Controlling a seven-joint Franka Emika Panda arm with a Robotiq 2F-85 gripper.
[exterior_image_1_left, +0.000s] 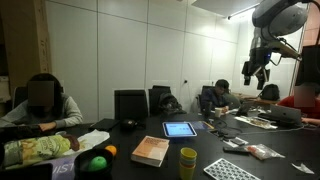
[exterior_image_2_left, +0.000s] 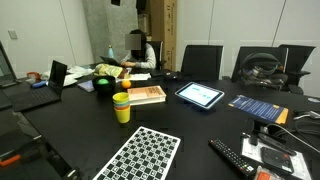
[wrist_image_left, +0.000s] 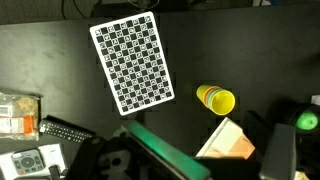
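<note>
My gripper hangs high above the right side of the table in exterior view 1, well clear of everything on it. Its fingers stand open and hold nothing. Below it in the wrist view lie a black-and-white checkered board, a yellow cup with coloured bands, and a book with an orange and white cover, partly hidden by the gripper. Exterior view 2 shows the cup upright between the board and the book.
A black bowl with a green item sits left of the book. A lit tablet, a black remote control and a plastic packet lie around the table. Bare dark tabletop surrounds the board. People sit beyond the table.
</note>
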